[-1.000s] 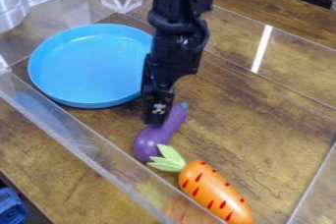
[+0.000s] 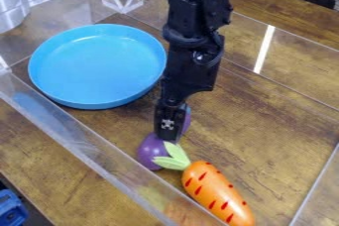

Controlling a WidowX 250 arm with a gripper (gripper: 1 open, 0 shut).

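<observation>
The black gripper (image 2: 171, 121) points down in the middle of the camera view, its fingertips low over a purple eggplant (image 2: 155, 153) and hiding its upper part. Whether the fingers have closed on it is unclear. An orange toy carrot (image 2: 217, 192) with a pale green top lies just right of and below the eggplant, the leaves overlapping it in the image.
A blue plate (image 2: 63, 65) sits left of the gripper. A clear wall runs diagonally across the lower left foreground, with a blue object (image 2: 8, 210) beyond it in the corner. The wooden floor (image 2: 272, 121) at right is clear.
The gripper has come down and slightly right, from above the eggplant onto its upper part, covering more of it. The carrot and plate have not moved.
</observation>
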